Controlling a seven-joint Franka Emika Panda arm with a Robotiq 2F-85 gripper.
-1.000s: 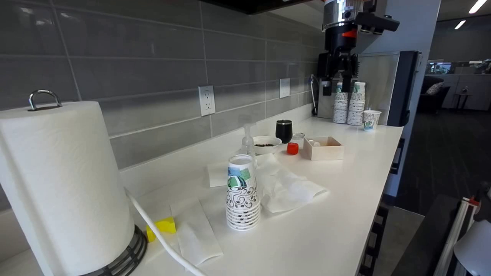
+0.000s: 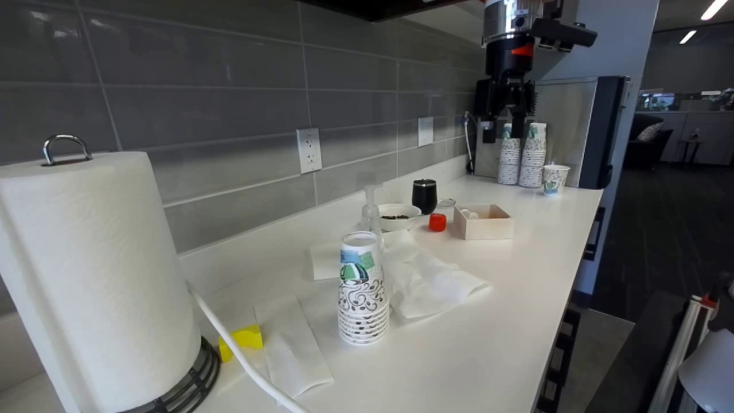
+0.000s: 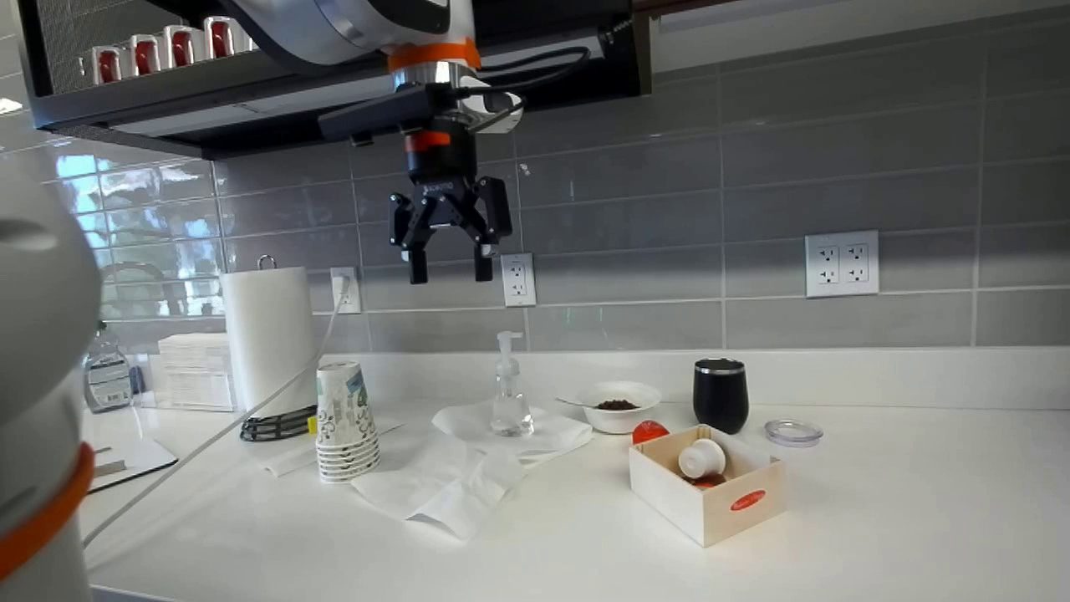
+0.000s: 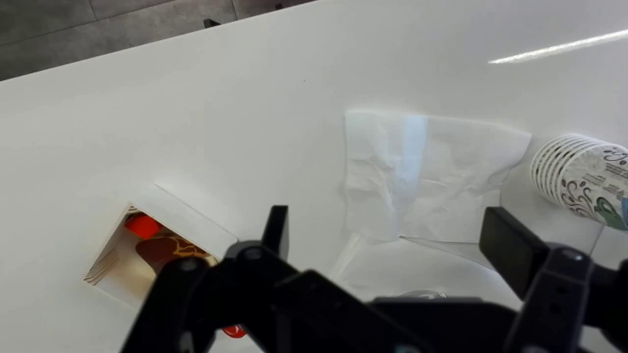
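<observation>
High above the counter, my gripper stands open, its two fingers wide apart and nothing between them. In the wrist view, crumpled white paper lies flat on the counter beyond the fingertips, and a stack of patterned paper cups stands to the right. A wooden box holds a small white cup on its side and something red. Behind the box are a black tumbler and a red object. A white bowl with dark bits inside sits near the wall.
A clear pump bottle stands on paper by the wall. The paper towel roll and a white cord occupy the near left in exterior view 1. A clear lid lies right of the tumbler. The counter's front strip is bare.
</observation>
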